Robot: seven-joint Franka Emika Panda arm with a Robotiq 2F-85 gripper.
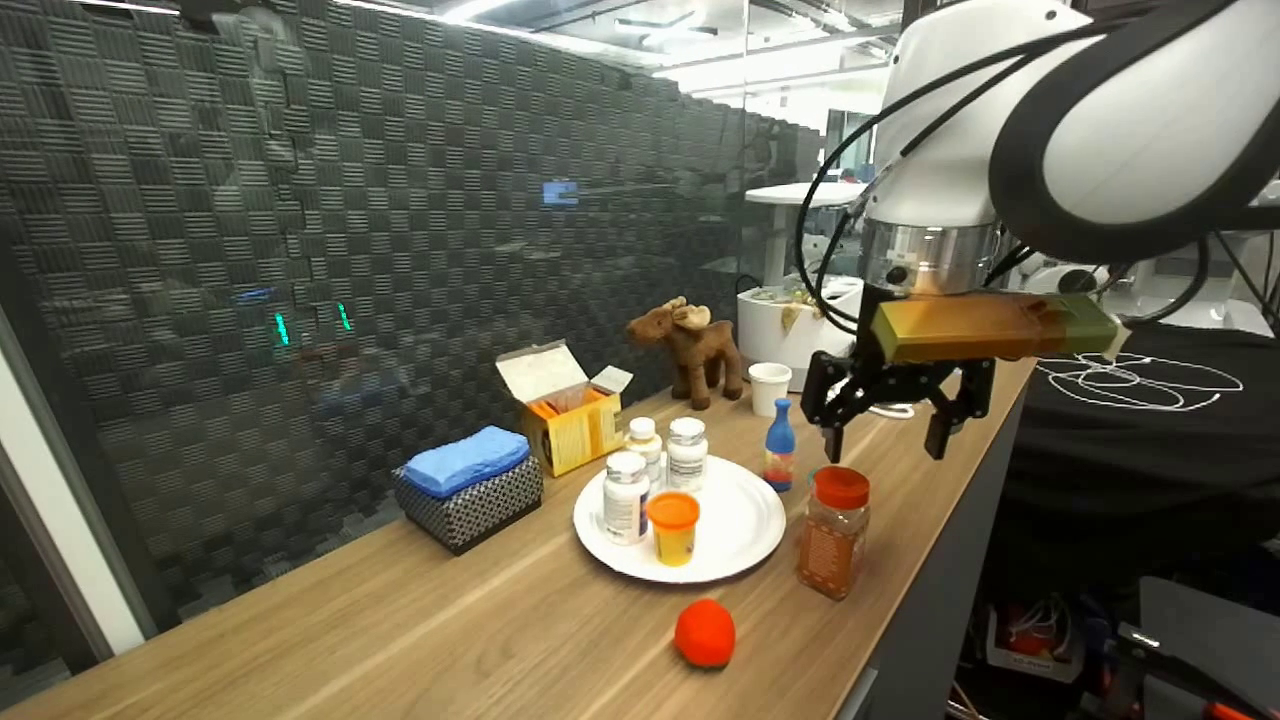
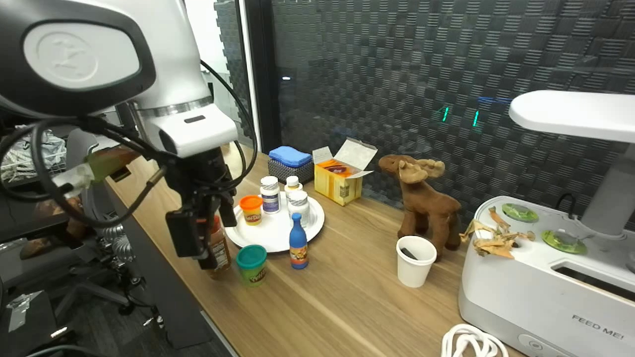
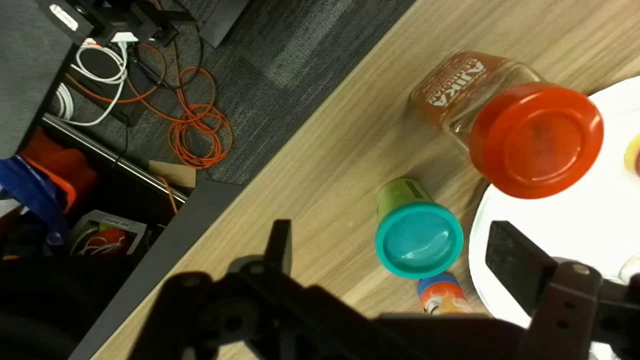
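My gripper [image 1: 885,450] stands open, pointing down, with nothing held between its fingers. In the wrist view a green tub with a teal lid [image 3: 420,240] shows between the two fingers, below their tips. The same teal-lidded tub [image 2: 251,265] stands upright on the table in exterior view 2; exterior view 1 nearly hides it behind the red-lidded jar [image 1: 835,534]. That jar [image 3: 534,138] is just beyond the tub in the wrist view. A blue bottle [image 2: 298,243] stands close by. On the white plate [image 1: 750,534] are an orange-lidded tub [image 1: 674,530] and several white bottles [image 1: 626,498].
A red ball-like object [image 1: 704,634] lies near the front. Behind the plate are a yellow box [image 2: 338,178], a dark basket with blue cloth [image 1: 468,486], a plush moose [image 2: 423,199] and a paper cup [image 2: 414,262]. The table's edge runs close beside the jar.
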